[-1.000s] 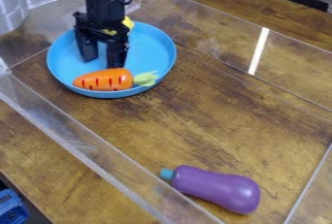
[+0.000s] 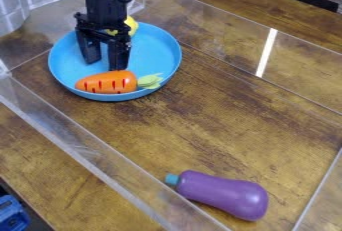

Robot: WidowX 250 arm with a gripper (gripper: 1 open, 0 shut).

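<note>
The black gripper (image 2: 102, 43) reaches down from the top into a blue plate (image 2: 158, 55) at the upper left, its open fingers over the plate's middle, just behind an orange toy carrot (image 2: 107, 82) with a pale green top. A yellow object (image 2: 131, 24) at the plate's back is partly hidden by the gripper; whether anything else sits between the fingers is hard to see.
A purple toy eggplant (image 2: 222, 193) lies on the wooden table (image 2: 227, 105) at the front right. Clear plastic walls run along the left and right. A blue object (image 2: 8, 215) is at the bottom left corner. The middle is clear.
The gripper has shifted very slightly over the plate. The plate, carrot and eggplant have not visibly moved.
</note>
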